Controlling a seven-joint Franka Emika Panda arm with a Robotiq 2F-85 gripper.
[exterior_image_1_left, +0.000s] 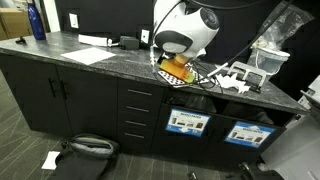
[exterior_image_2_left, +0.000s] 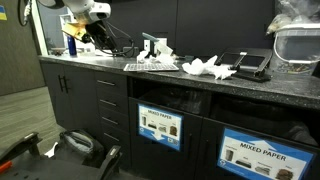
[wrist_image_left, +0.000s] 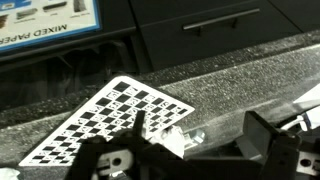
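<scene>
My gripper stands open above the counter in the wrist view. One dark finger shows on each side, and nothing sits between them. A black-and-white checkerboard (wrist_image_left: 105, 120) lies under and left of the fingers, partly hidden behind the gripper. Something crumpled and white (wrist_image_left: 168, 140) lies by its edge, between the fingers in view but below them. In exterior view 2 the checkerboard (exterior_image_2_left: 152, 67) lies on the counter right of the arm (exterior_image_2_left: 88, 10). Crumpled white paper (exterior_image_2_left: 207, 68) rests to its right. The fingertips are hard to make out in the exterior views.
Two open compartments under the counter carry "mixed paper" signs (exterior_image_2_left: 160, 124). A dark box-like item (exterior_image_2_left: 247, 63) and a clear container (exterior_image_2_left: 295, 48) stand farther right on the counter. Near the left end is a blue bottle (exterior_image_1_left: 36, 20); a flat paper sheet (exterior_image_1_left: 88, 56) lies nearby.
</scene>
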